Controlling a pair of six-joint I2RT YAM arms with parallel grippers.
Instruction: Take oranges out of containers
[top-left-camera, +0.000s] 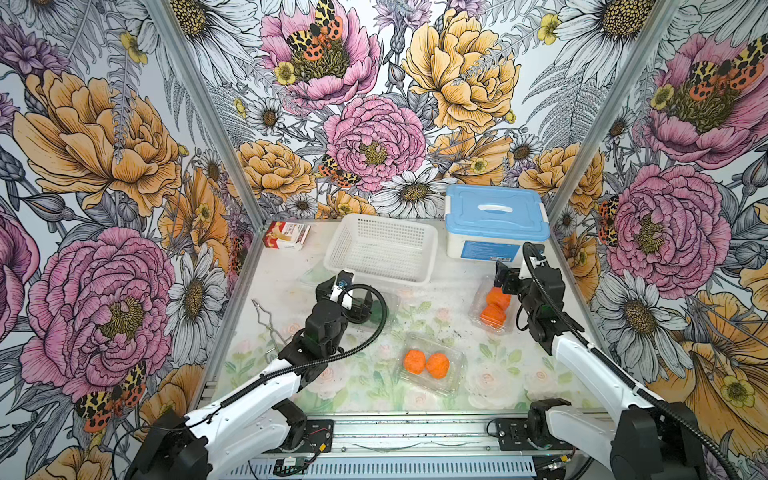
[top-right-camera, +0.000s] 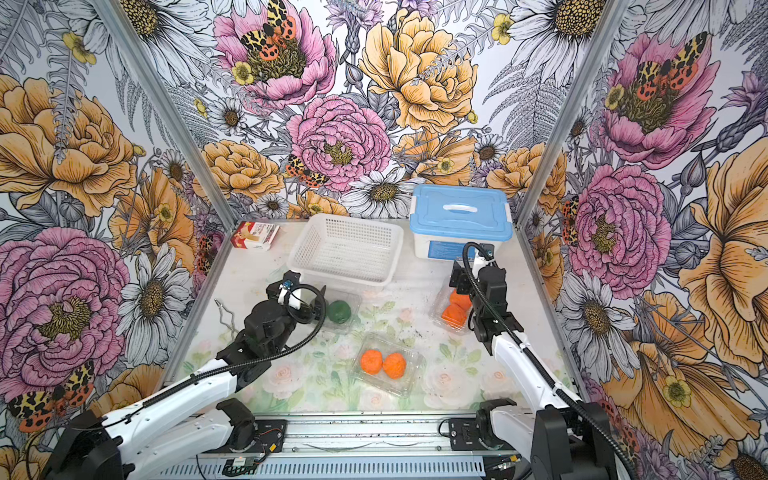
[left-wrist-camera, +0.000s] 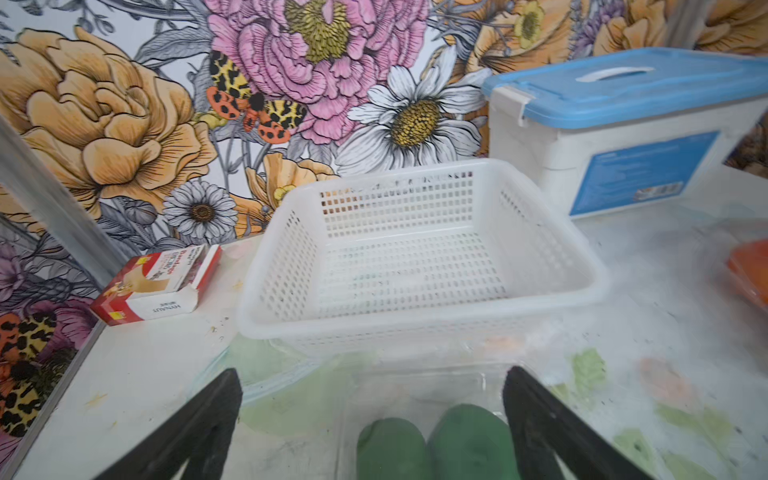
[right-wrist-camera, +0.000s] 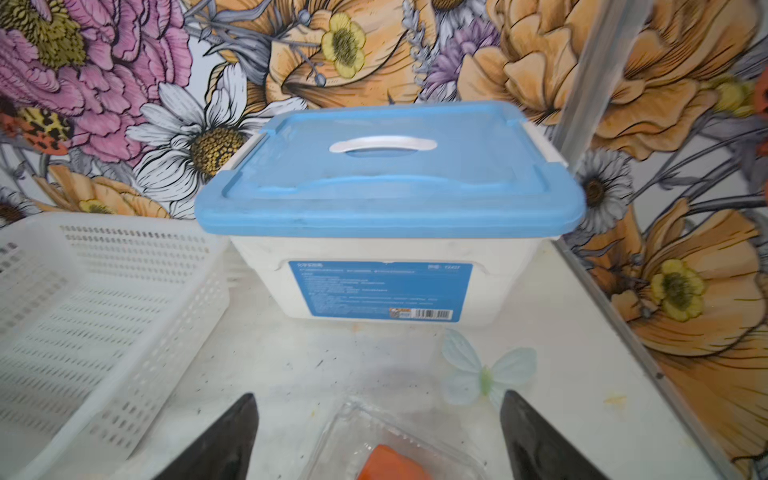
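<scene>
In the top views, a clear container with two oranges (top-left-camera: 437, 365) sits at front middle; another (top-right-camera: 453, 316) holding oranges lies at right, beneath my right gripper, which is open over it with nothing between its fingers. In the left wrist view, my left gripper stands open above a clear container holding two green round items (left-wrist-camera: 469, 444), partly hidden by the arm in the top views.
A white basket (top-left-camera: 380, 248) stands at back middle, a blue-lidded bin (top-left-camera: 496, 224) at back right, and a small red-white box (top-left-camera: 285, 235) at back left. Thin metal tongs (top-right-camera: 226, 316) lie at left. The front corners look clear.
</scene>
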